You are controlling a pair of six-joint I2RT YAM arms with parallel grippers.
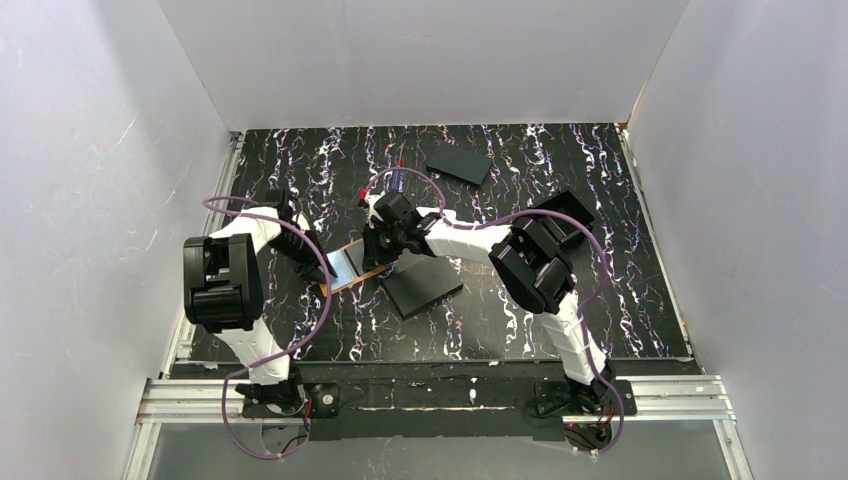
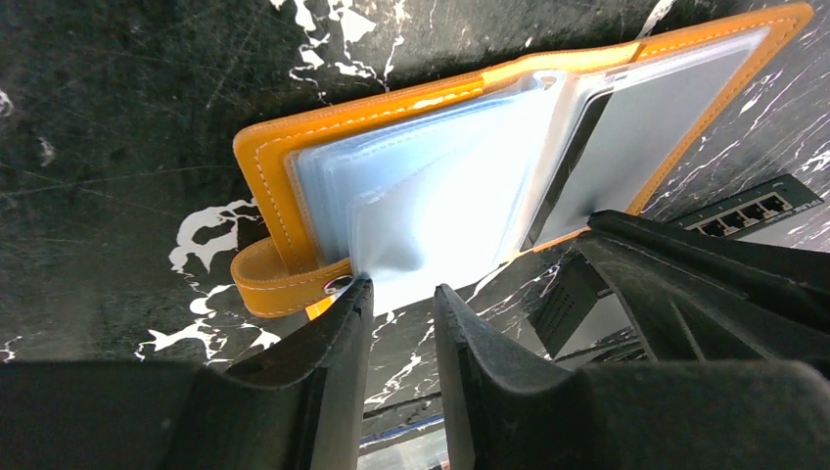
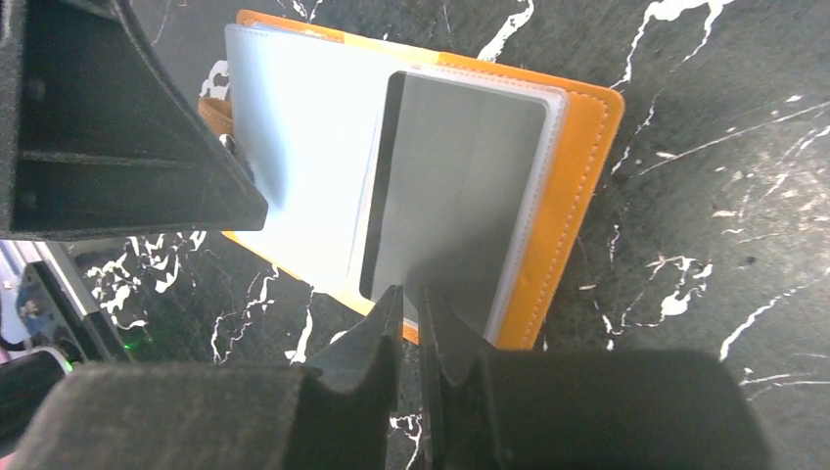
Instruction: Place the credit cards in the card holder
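An orange-edged card holder (image 1: 345, 283) lies open on the dark marbled table, its clear sleeves (image 2: 450, 196) spread out. A dark grey card (image 3: 460, 186) lies flat in the pocket at its right end. My left gripper is closed to a narrow gap at the holder's near edge, with sleeve edges between its fingertips. Over the dark card's near end, the right gripper stands slightly open; nothing shows held between its fingers. In the left wrist view, the right gripper's finger (image 2: 675, 255) covers the holder's near right corner.
A dark flat box (image 1: 422, 287) lies just right of the holder, close to my right gripper. An open black box (image 1: 570, 212) stands at the right, and a dark panel (image 1: 459, 164) lies at the back. The table's near right is clear.
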